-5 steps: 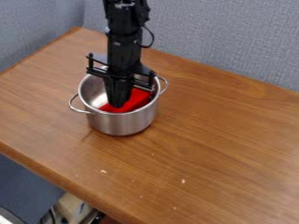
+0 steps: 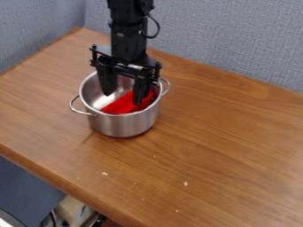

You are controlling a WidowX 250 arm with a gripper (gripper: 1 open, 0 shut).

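A silver metal pot (image 2: 123,124) with two side handles stands on the wooden table. Inside it lies a red object (image 2: 127,104). My black gripper (image 2: 123,85) hangs from above into the top of the pot, its two fingers spread apart over the red object, with nothing visibly held between them.
The wooden table (image 2: 225,151) is clear to the right and in front of the pot. A grey wall stands behind, and the table's edge runs along the lower left, with cables beyond it.
My gripper's fingers have spread wider apart, uncovering more of the pot's inside between them. The pot has stayed in about the same place.
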